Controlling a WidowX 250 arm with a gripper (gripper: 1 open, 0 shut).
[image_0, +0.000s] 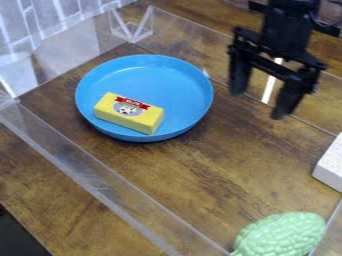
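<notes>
My black gripper hangs at the upper right, motion-blurred, its fingers apart over the wooden surface to the right of the blue plate. Whether anything is between the fingers is hard to make out; a pale strip shows behind them. On the plate lies a yellow box with a red and white label, toward its lower left.
A green brain-shaped object sits at the bottom right, and a white block at the right edge. Clear plastic walls edge the wooden surface, whose middle is free.
</notes>
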